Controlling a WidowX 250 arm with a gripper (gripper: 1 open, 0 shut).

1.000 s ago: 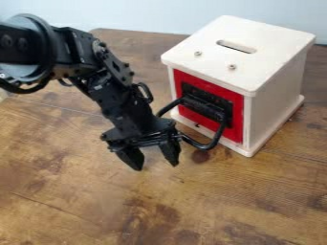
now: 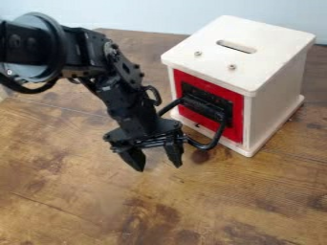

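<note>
My black gripper (image 2: 155,158) hangs tilted downward over the wooden table, left of and in front of a pale wooden box (image 2: 271,100). Its two fingers point down, standing apart with nothing visible between them. The box has a slot in its top and a red front panel (image 2: 188,77) carrying a black fitting with a black looped handle (image 2: 221,124). The handle's lower end reaches down behind or beside the gripper; whether they touch I cannot tell.
The wooden table (image 2: 90,206) is clear in front of the gripper and on both sides of it. The box occupies the back right, near the table's far edge.
The arm and gripper have shifted very slightly over the last second. The box looks unchanged.
</note>
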